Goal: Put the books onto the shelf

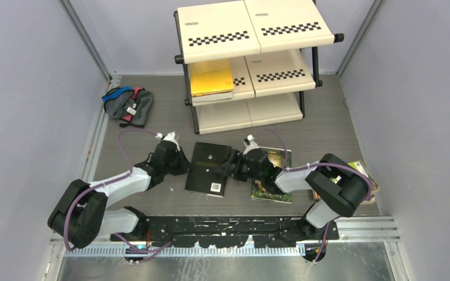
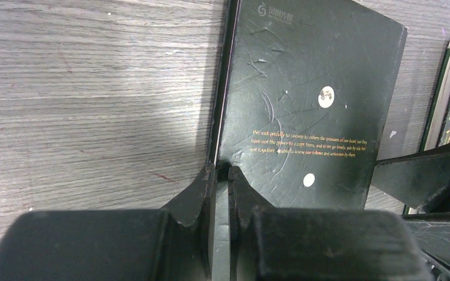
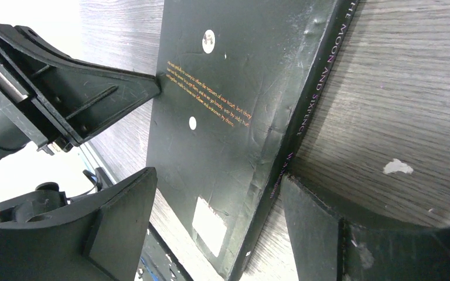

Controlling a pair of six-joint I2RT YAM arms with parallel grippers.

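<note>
A black book with a small white label lies flat on the grey floor between both arms. My left gripper is at its left edge, fingers almost together with a narrow gap; whether the edge is between the tips is unclear. At the opposite, spine side my right gripper stands open, one finger over the cover and the other beside the spine. A green picture book lies partly under the right arm. On the middle shelf rests a yellow book atop a pale one.
The cream shelf rack stands at the back, with bare boards on its right half. A grey bag lies back left. More books sit at the far right, partly behind the right arm.
</note>
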